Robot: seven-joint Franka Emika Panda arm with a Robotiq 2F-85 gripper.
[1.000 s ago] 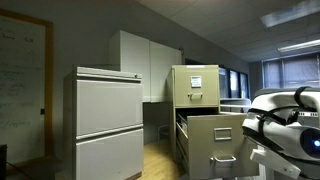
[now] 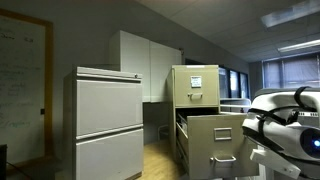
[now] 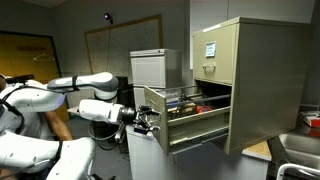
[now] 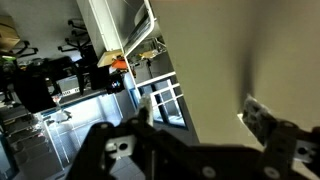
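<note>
A beige filing cabinet [image 2: 195, 86] has a drawer [image 2: 214, 146] pulled well out; its front bears a metal handle. In the second exterior view, the open drawer [image 3: 198, 128] shows files and other items inside. My gripper [image 3: 143, 120] is beside the drawer's front, at its left end there. In the wrist view, the gripper stands open, its two fingertips wide apart. A plain beige panel [image 4: 215, 65] fills much of that view beyond them. Whether a finger touches the panel cannot be told.
A white filing cabinet [image 2: 108, 124] stands left of the beige one, with wall cupboards [image 2: 145, 62] above and behind. A whiteboard [image 2: 22, 90] hangs at the far left. Some wooden countertop shows between the two cabinets.
</note>
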